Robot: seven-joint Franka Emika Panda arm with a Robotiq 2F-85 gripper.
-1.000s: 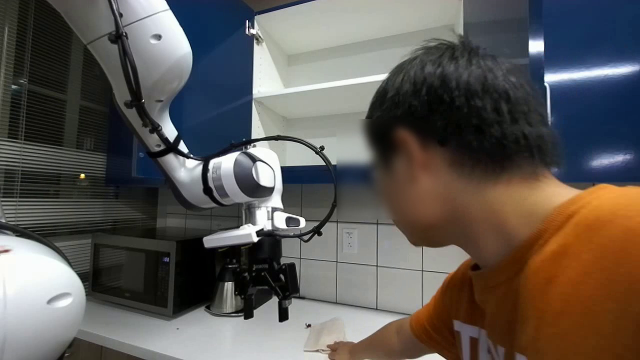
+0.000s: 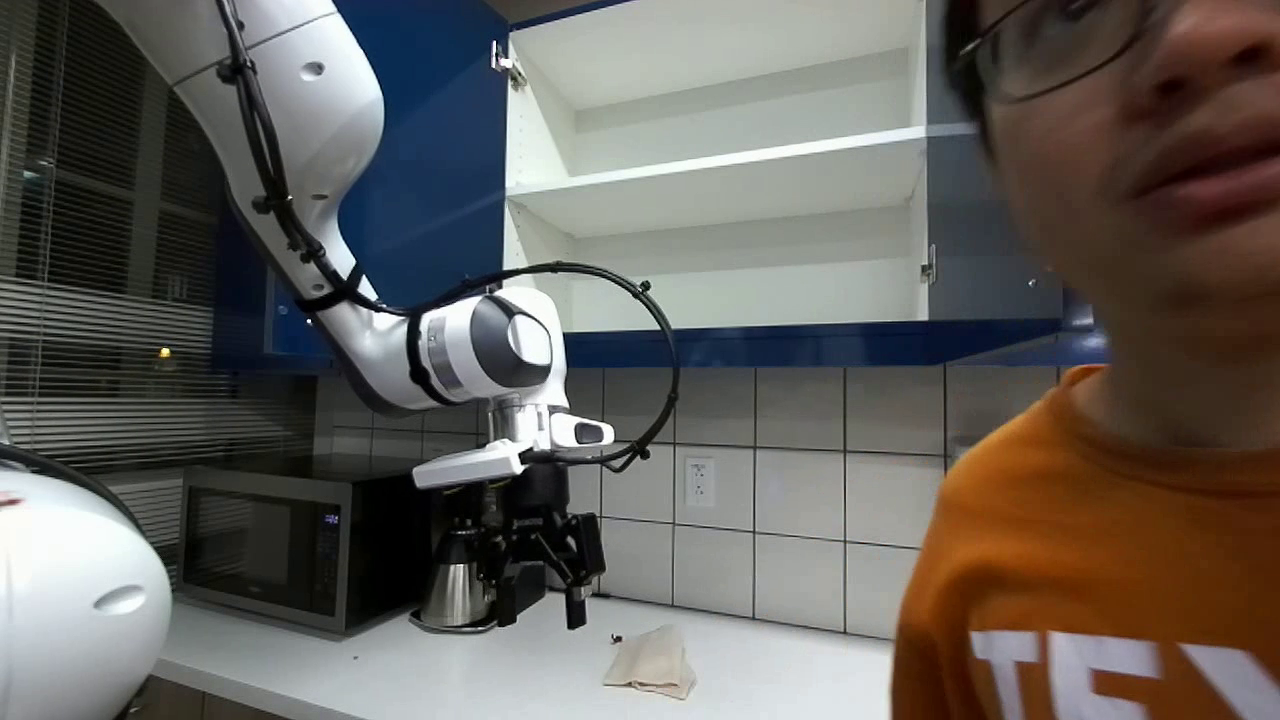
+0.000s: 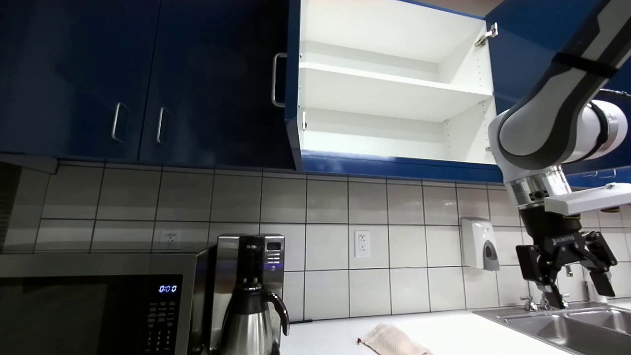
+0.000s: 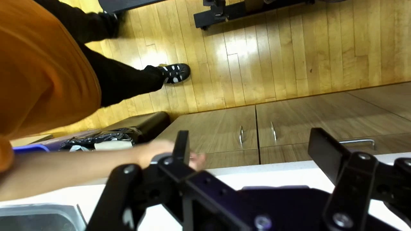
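Note:
A beige cloth pouch [image 2: 651, 661] lies on the white counter, its near corner slightly raised; exterior view 2 shows the pouch [image 3: 393, 340] at the bottom edge. Above the counter hangs my gripper [image 2: 542, 619], pointing down, to the left of the pouch in exterior view 1. In exterior view 2 the gripper [image 3: 577, 297] appears at the right, in front of the sink. Its fingers are spread wide in the wrist view, so the gripper is open, with nothing held. The pouch is out of sight there.
A person in an orange shirt [image 2: 1110, 528] stands close at the right; their blurred forearm [image 4: 96, 165] reaches across the wrist view. A microwave [image 2: 258, 540] and a steel carafe [image 2: 457, 584] stand at the back left. The upper cabinet [image 2: 732, 168] is open and empty.
The person has taken their hand off the pouch and moved toward the right and nearer the camera. The pouch looks slightly shifted and more folded. My gripper has risen and tilted slightly.

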